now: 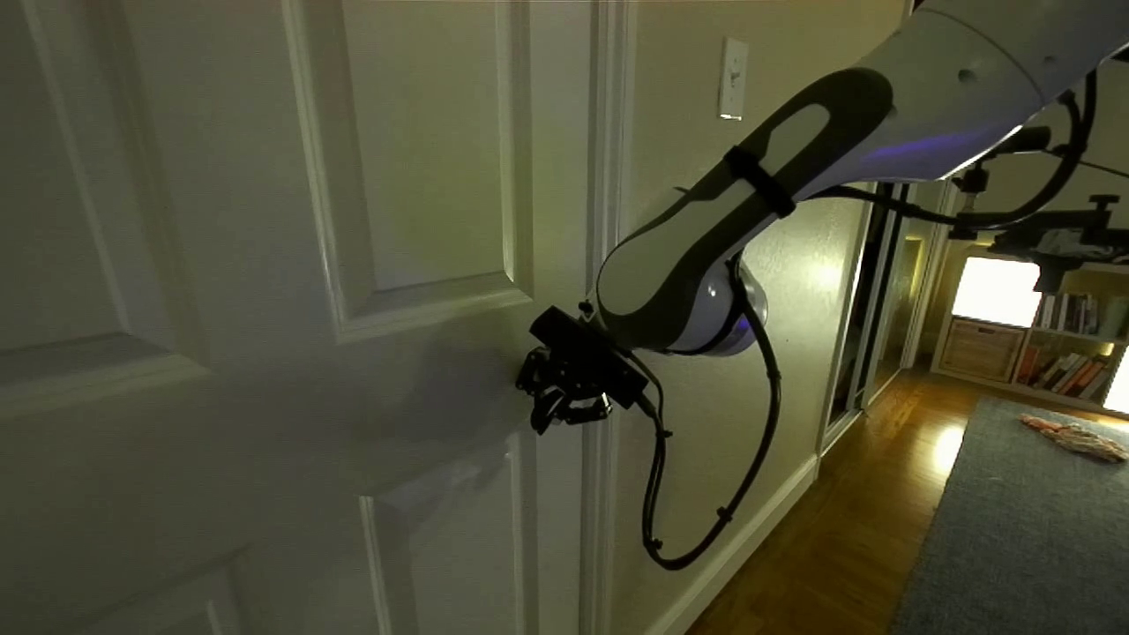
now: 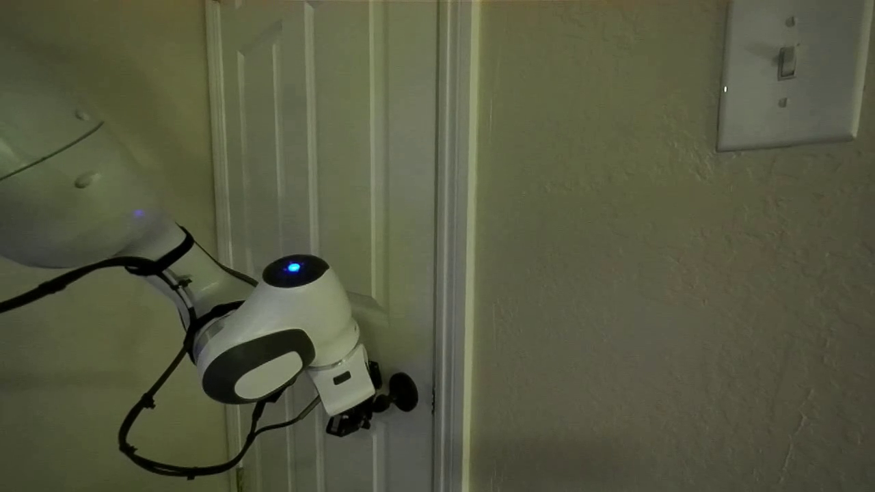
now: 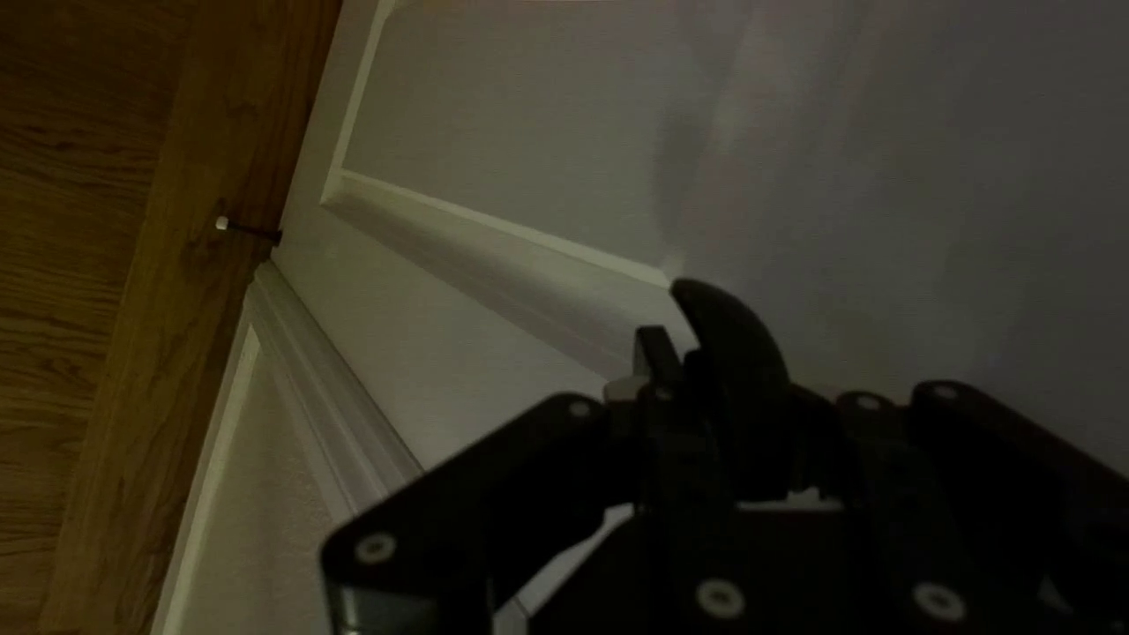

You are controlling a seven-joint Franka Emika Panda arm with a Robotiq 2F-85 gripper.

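Note:
A white panelled door [image 1: 434, 392] stands shut in its frame, filling the left of exterior view 1. In exterior view 2 the dark round base of its handle [image 2: 402, 392] shows near the door's right edge, with my gripper [image 2: 365, 418] just left of it. The wrist view has a curved black handle end [image 3: 732, 337] rising between my fingers, which are closed around it. Dim light and black-on-black parts hide much of the contact. From the side, my gripper [image 1: 571, 411] sits close against the door face.
The door frame [image 2: 457, 246] and a textured wall lie right of the handle, with a light switch [image 1: 733, 78] higher up. A cable [image 1: 770, 423] loops below the wrist. Down at the floor, a thin door stop [image 3: 249, 227] sticks out.

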